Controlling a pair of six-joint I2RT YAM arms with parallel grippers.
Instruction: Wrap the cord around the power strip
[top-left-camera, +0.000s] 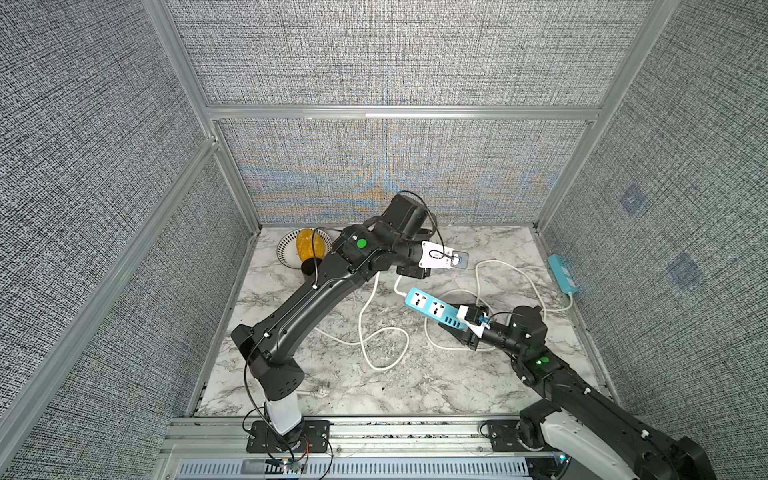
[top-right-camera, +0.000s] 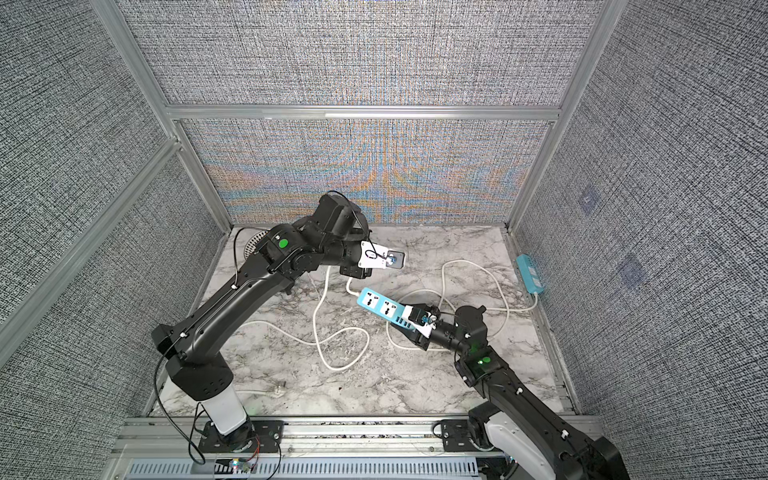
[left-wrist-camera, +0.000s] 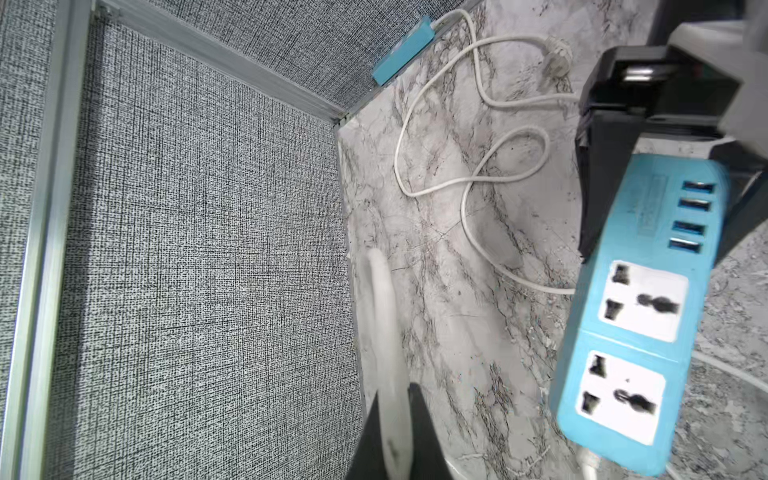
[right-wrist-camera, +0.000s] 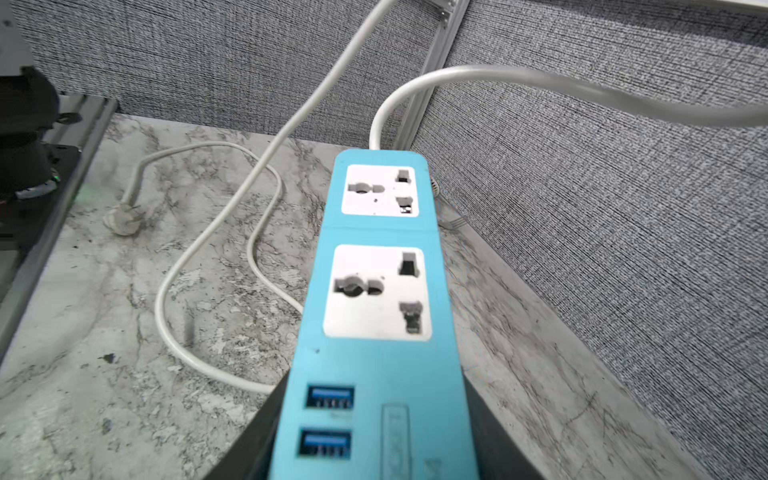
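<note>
A blue power strip (top-left-camera: 434, 308) with white sockets and USB ports is held raised above the table. My right gripper is shut on its USB end, a finger along either side. From the strip's far end the white cord (right-wrist-camera: 480, 73) arcs up and away. More of that cord (top-left-camera: 380, 366) lies in loose loops on the marble table. In the left wrist view, a blurred stretch of cord (left-wrist-camera: 388, 336) runs between the fingertips of my left gripper; whether they clamp it is unclear. That gripper is just beyond the strip's far end.
A second blue strip (top-left-camera: 563, 274) lies by the right wall, with its own looped cord (top-left-camera: 512, 268). At the back left are a basket (top-left-camera: 281, 254) holding an orange item (top-left-camera: 310, 242) and a dark cup (top-left-camera: 310, 265). The front middle of the table is mostly clear.
</note>
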